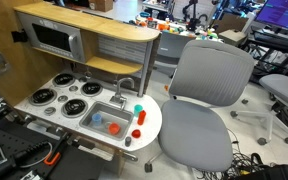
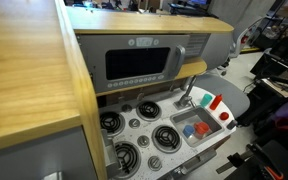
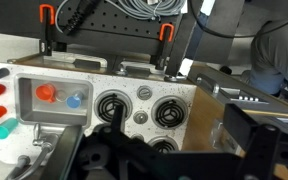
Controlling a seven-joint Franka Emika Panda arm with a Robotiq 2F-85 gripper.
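Observation:
In the wrist view my gripper stands open above the toy kitchen's stove, its two dark fingers wide apart and nothing between them. Below it lie several black burners [image 3: 167, 112] on the white cooktop. A grey sink [image 1: 103, 128] holds a blue item [image 1: 97, 118] and an orange-red item [image 1: 114, 128]. On the rounded white counter beside the sink are a red bottle-like item [image 1: 141, 117], a teal item [image 1: 137, 108], a small red item [image 1: 136, 133] and a dark cylinder [image 1: 128, 141]. The exterior views do not show the gripper clearly.
A silver microwave [image 2: 139, 62] sits under the wooden shelf behind the stove. The faucet [image 2: 186, 92] rises behind the sink. Orange clamps [image 1: 52, 156] and coiled cable [image 3: 149, 8] lie in front of the kitchen. A grey chair [image 1: 209, 85] stands beside the counter.

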